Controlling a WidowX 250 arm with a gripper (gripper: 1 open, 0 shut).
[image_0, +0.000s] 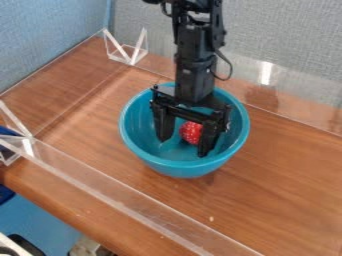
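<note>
A teal round bowl (150, 155) sits on the wooden table (281, 185). A red object (191, 133) lies inside it. My black gripper (186, 133) is lowered into the bowl with its fingers open, one on either side of the red object. Part of the red object is hidden behind the gripper.
Clear plastic walls edge the table at front and back. A clear plastic corner bracket stands at the back left, and another with dark blue behind it stands at the left edge. The table is clear right and left of the bowl.
</note>
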